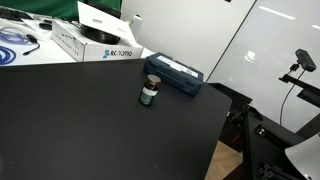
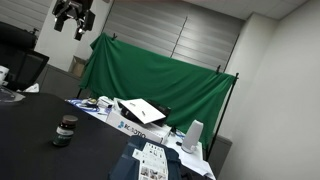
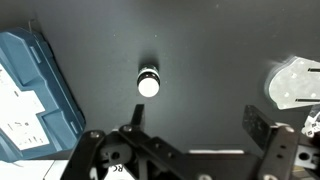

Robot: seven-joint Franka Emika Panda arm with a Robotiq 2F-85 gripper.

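A small brown bottle with a white cap and a label (image 1: 149, 90) stands upright on the dark table. From above, in the wrist view, its round white top (image 3: 149, 86) shows left of centre. My gripper is open, its two fingers wide apart at the bottom of that view, with nothing between them. In exterior view 2 the gripper (image 2: 72, 20) hangs at the upper left, high above the table and well clear of the bottle (image 2: 65, 131).
A blue case (image 1: 173, 74) with white labels lies behind and right of the bottle in exterior view 1. The printed white box (image 1: 95, 43) and blue cables (image 1: 14, 37) are at the back. A pale object (image 3: 295, 82) lies at the wrist view's right. Much dark table is bare.
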